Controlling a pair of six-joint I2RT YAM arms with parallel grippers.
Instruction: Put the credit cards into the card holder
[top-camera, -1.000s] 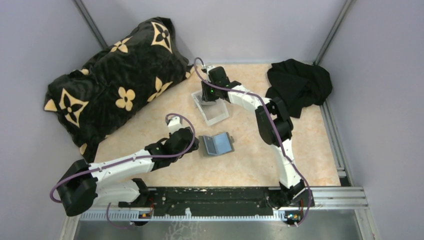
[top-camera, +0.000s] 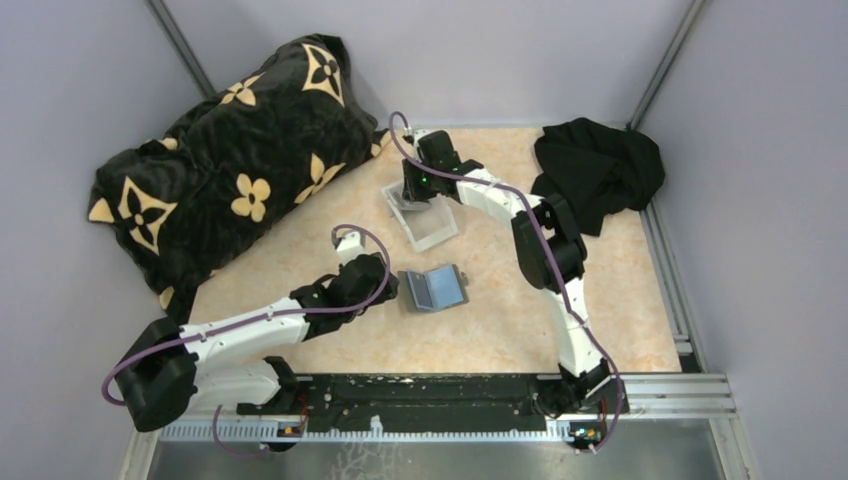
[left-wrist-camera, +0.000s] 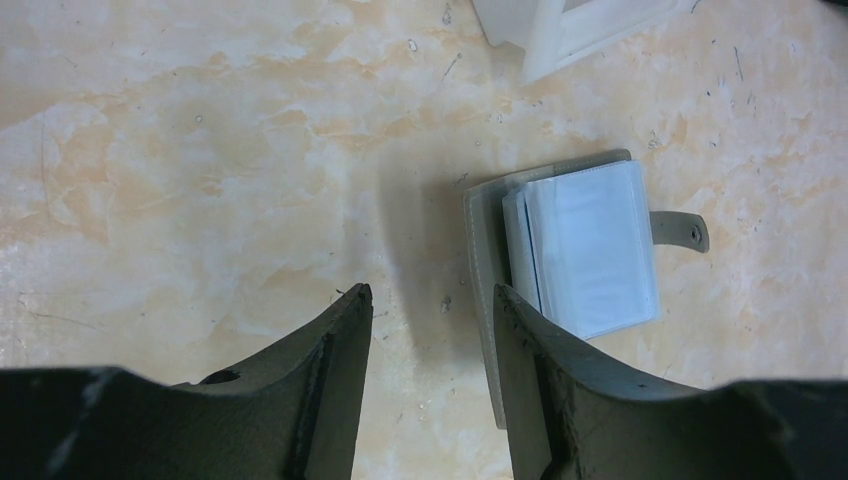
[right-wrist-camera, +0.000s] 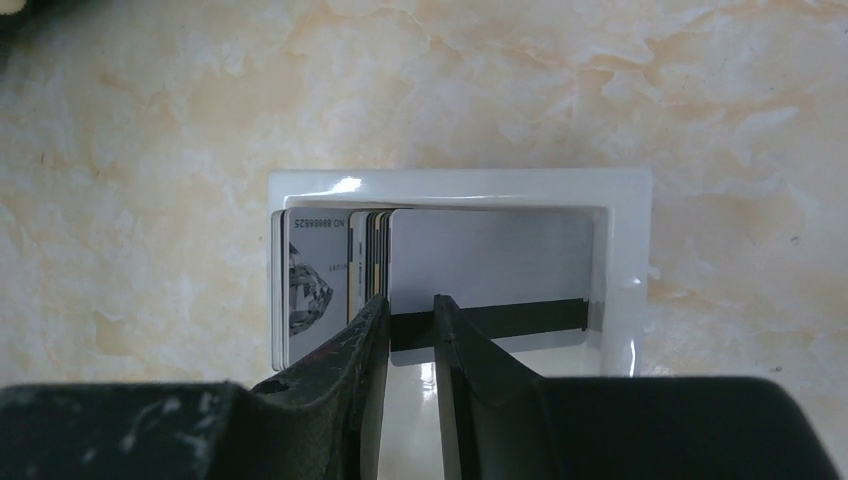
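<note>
Several cards lie stacked in a white tray (right-wrist-camera: 627, 260); the top grey card (right-wrist-camera: 490, 255) has a black stripe, and overlapping edges show at its left beside a card with a diamond picture (right-wrist-camera: 320, 270). Over the tray, my right gripper is part open, its fingertips at the top card's left edge; no card shows clamped between them. The card holder (top-camera: 434, 288) lies spread open on the table, with pale sleeves (left-wrist-camera: 590, 245) and a strap (left-wrist-camera: 680, 230). My left gripper is open and empty, left of the holder, one fingertip in front of its edge.
A dark patterned cushion (top-camera: 250, 150) fills the back left. Black cloth (top-camera: 598, 170) is heaped at the back right. Bare table (top-camera: 620, 310) lies right of the holder and in front of the cloth.
My right gripper has shifted very slightly toward the back over the tray. The left arm, the tray and the card holder look the same.
</note>
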